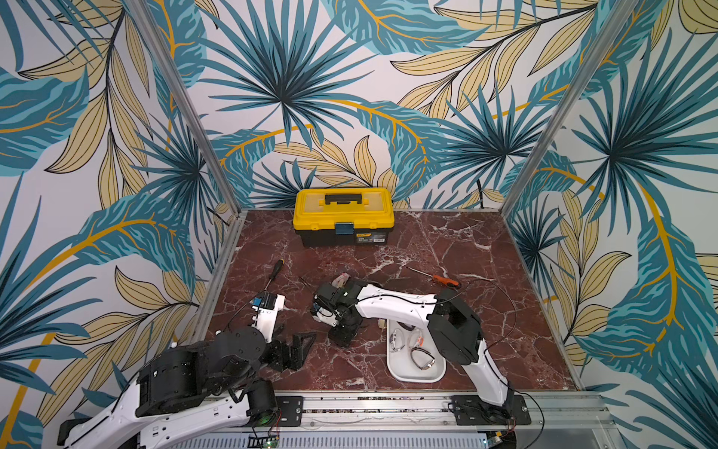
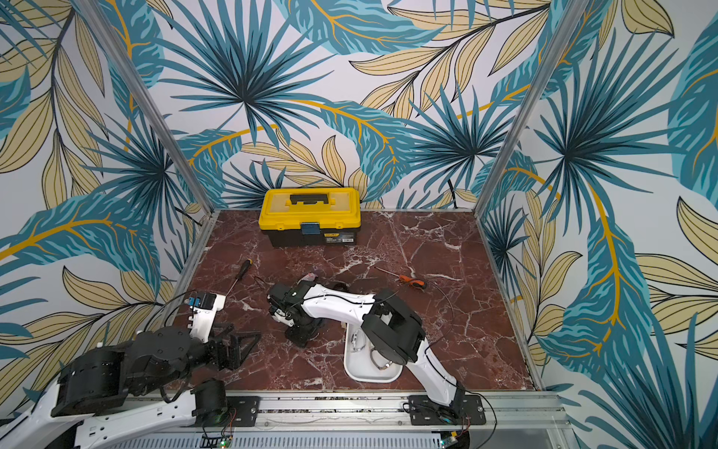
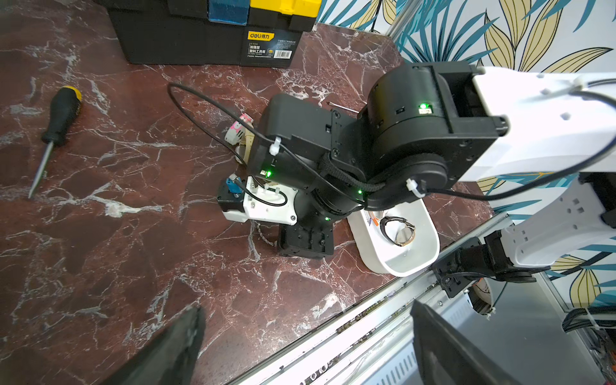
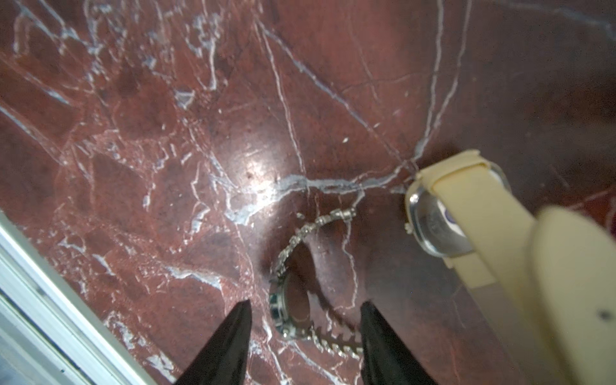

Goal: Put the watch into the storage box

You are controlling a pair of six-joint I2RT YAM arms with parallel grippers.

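In the right wrist view a metal-band watch [image 4: 278,301] lies on the marble table just beyond the fingertips of my right gripper, which are apart with nothing clearly held. A cream-strapped watch [image 4: 435,219] lies to its right. More watches sit in a white tray [image 3: 391,253] right of that gripper. My left gripper hangs over the table's left front, fingers open and empty. The yellow-lidded storage box [image 1: 344,217] stands closed at the back.
A black screwdriver [image 3: 64,112] lies at the left and an orange one [image 1: 445,280] at the back right. The table's middle left and back right have free room. A metal rail [image 1: 374,400] runs along the front edge.
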